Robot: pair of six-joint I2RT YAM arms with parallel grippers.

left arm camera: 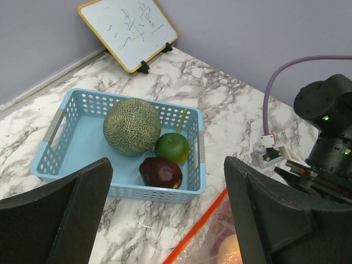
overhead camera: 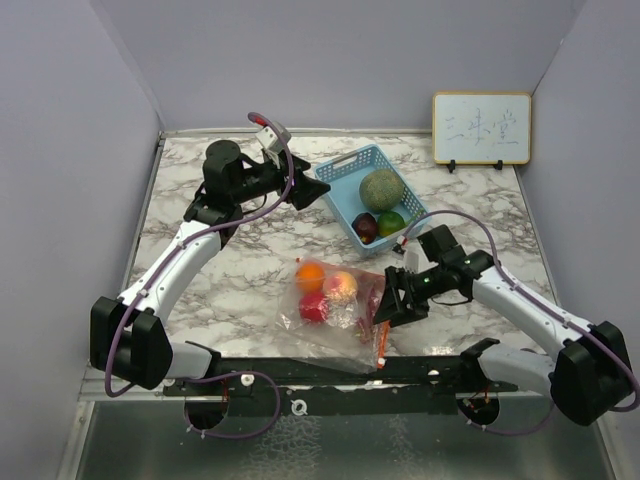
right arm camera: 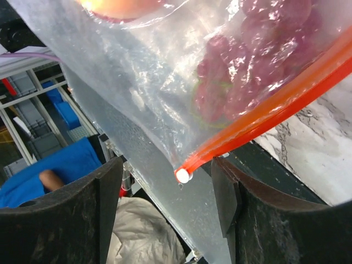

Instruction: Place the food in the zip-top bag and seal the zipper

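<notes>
The clear zip bag (overhead camera: 335, 345) lies flat at the table's front, holding an orange (overhead camera: 310, 277), a red fruit (overhead camera: 313, 309), a peach (overhead camera: 342, 286) and grapes (right arm camera: 258, 60). My right gripper is open over the bag's orange zipper strip (right arm camera: 275, 107), its white end piece (right arm camera: 183, 176) between and just beyond the fingertips. My left gripper (overhead camera: 310, 180) is open, raised at the basket's left corner. The blue basket (left arm camera: 71, 143) holds a melon (left arm camera: 132, 126), a green fruit (left arm camera: 172, 147) and a dark red fruit (left arm camera: 159, 172).
A whiteboard (overhead camera: 481, 128) stands at the back right. Free marble table lies at the left and right of the bag. The table's dark front edge is just below the bag.
</notes>
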